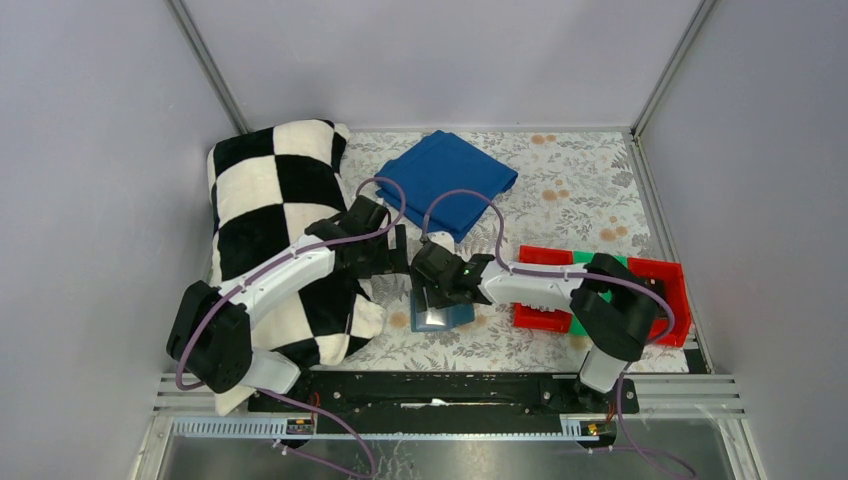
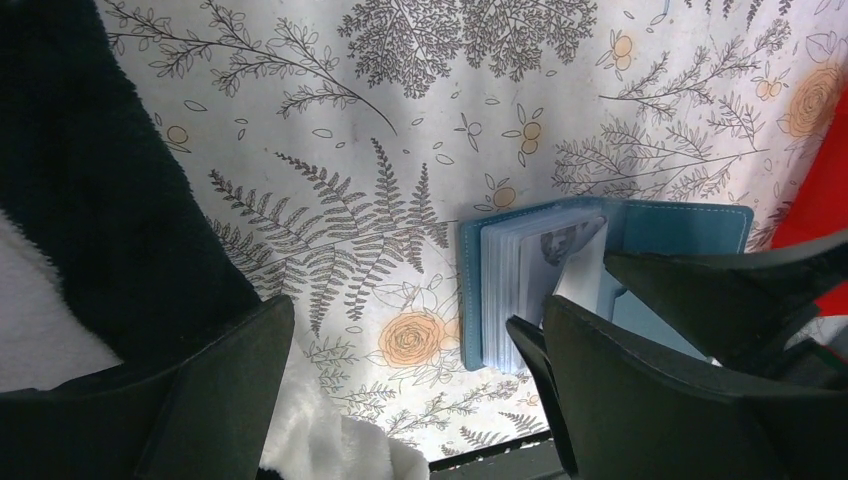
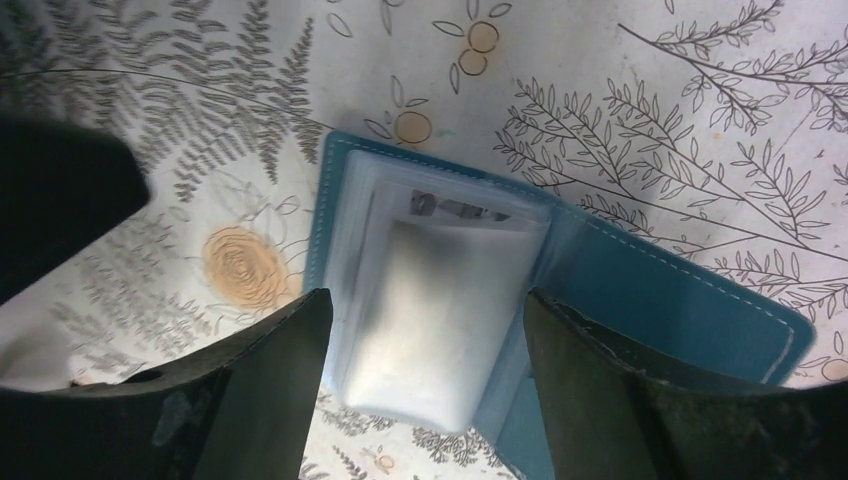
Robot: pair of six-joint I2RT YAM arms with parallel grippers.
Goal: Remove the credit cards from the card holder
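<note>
An open blue card holder (image 1: 460,315) lies on the patterned table, with a stack of clear sleeves and cards (image 3: 440,310) on its left half. My right gripper (image 1: 428,296) is low over that stack, open, its fingertips at either side of the sleeves in the right wrist view; in the left wrist view it reaches over the holder from the right. My left gripper (image 1: 396,250) hangs above and left of the holder, open, with nothing between its fingers.
A black-and-white checked cushion (image 1: 250,190) fills the left. A folded blue cloth (image 1: 445,170) lies at the back. Red and green bins (image 1: 545,255) stand at the right. The back right of the table is clear.
</note>
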